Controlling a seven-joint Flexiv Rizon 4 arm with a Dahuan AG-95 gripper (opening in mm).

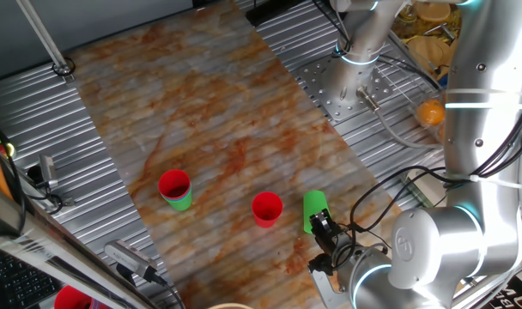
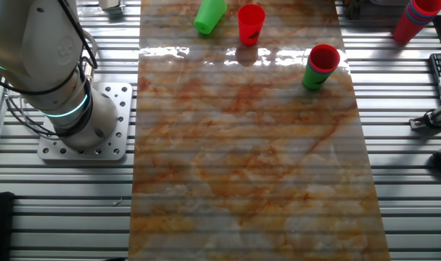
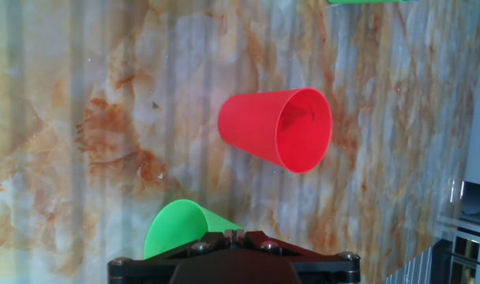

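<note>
A green cup [image 1: 314, 206] appears to lie on its side on the marbled board, its open mouth [image 3: 175, 230] visible in the wrist view. My gripper [image 1: 321, 220] is over or against one end of this cup. Seen from the wrist, the gripper has its fingertips together and covers part of the cup; nothing shows between them. An upright red cup [image 1: 266, 210] stands apart, left of the green one in exterior view 1. Farther left is a nested stack [image 1: 176, 189] with a red cup on top and green below, also visible in exterior view 2 [image 2: 320, 67].
More stacked cups [image 2: 415, 20] stand off the board at the upper right in exterior view 2. The marbled board [image 2: 242, 181] is wide and bare toward the robot's base. A camera mount [image 1: 130, 257] sits beside the board's edge.
</note>
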